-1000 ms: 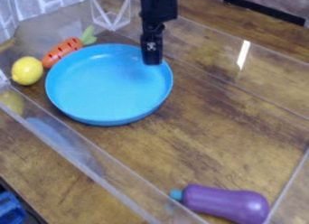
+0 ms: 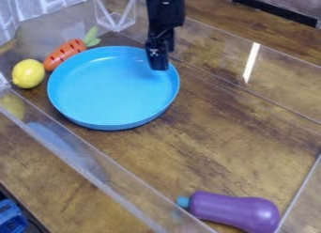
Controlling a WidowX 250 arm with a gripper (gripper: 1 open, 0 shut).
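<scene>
The black gripper [image 2: 158, 54] hangs from the top of the view over the far right rim of a blue plate [image 2: 111, 94], open, with nothing visible between its fingers. An orange toy carrot [image 2: 66, 54] with a green top lies behind the plate at the left. A yellow lemon [image 2: 28, 74] sits left of the plate. A purple toy eggplant [image 2: 237, 211] lies at the front right.
A clear plastic wall runs diagonally along the left and front. The wooden surface [image 2: 238, 124] to the right of the plate is bare. A blue object [image 2: 7, 218] is partly visible at the lower left corner.
The gripper has shifted very slightly over the plate's far right rim. The plate, carrot, lemon and eggplant show no visible movement.
</scene>
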